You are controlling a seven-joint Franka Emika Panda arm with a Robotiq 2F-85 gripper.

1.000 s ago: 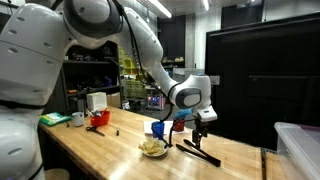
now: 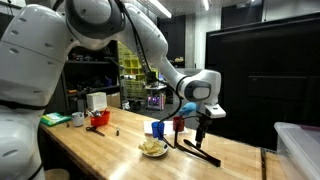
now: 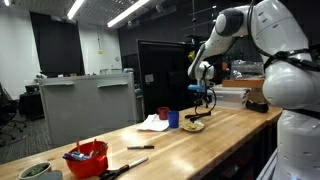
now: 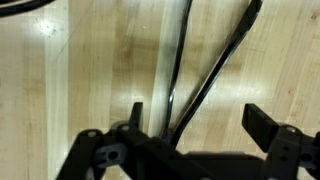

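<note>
My gripper stands open over the wooden table (image 4: 95,85), its two fingers apart with nothing held. Below it in the wrist view lies a long black utensil (image 4: 214,76) whose two thin arms form a narrow V, like tongs. They meet near the bottom, partly hidden by the gripper's body. Exterior view 1 has the gripper (image 2: 199,141) just above the black utensil (image 2: 203,154); the exact height is hard to judge.
A plate of yellow food (image 2: 153,147) sits left of the gripper, with a blue cup (image 2: 158,129) and a red mug (image 2: 178,125) behind. A red basket (image 3: 86,158) and dark-handled utensils (image 3: 124,167) lie farther along the table. A pale bin (image 2: 298,148) stands at the right.
In exterior view 1 the arm's wrist and gripper have shifted slightly to the right. The things on the table look unmoved.
</note>
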